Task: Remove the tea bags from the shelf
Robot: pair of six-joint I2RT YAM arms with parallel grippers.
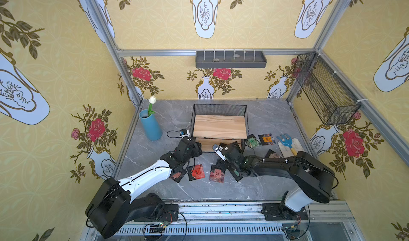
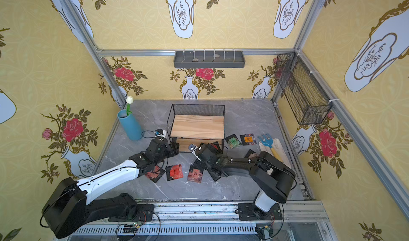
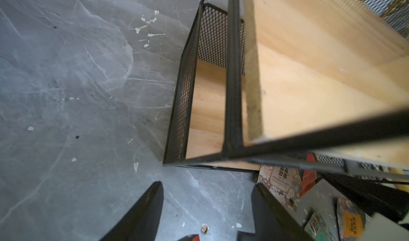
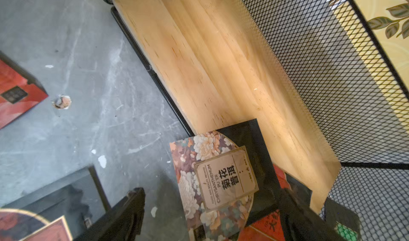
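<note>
A black mesh shelf (image 1: 219, 139) with wooden boards stands mid-table. In the right wrist view, a floral and black chrysanthemum tea bag (image 4: 225, 179) juts past the front edge of the shelf's lower board (image 4: 204, 79), with a red tea bag (image 4: 266, 226) partly beneath it. My right gripper is open, one finger on each side of the floral bag in that view; whether they touch it I cannot tell. At the shelf's front-left corner, my left gripper is open and empty, its fingers over bare grey table.
Several tea bags lie along the table front, including a red one (image 1: 197, 172) and a pinkish one (image 1: 216, 174). Green (image 1: 252, 141) and orange (image 1: 267, 139) bags lie right of the shelf, near a blue-headed tool (image 1: 286, 141). A blue vase (image 1: 150, 127) stands left.
</note>
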